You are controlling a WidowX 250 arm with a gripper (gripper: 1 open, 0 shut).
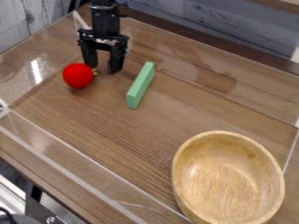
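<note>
A black gripper (103, 54) hangs at the upper left of the camera view, its fingers low over the table just behind and right of a red rounded object (79, 76). Whether it is open or shut is hard to tell at this size. A green bar (140, 86) lies to its right, apart from it.
A large pale wooden bowl (228, 179) fills the lower right. The back right of the wooden table (211, 87) is clear. Walls border the left and back.
</note>
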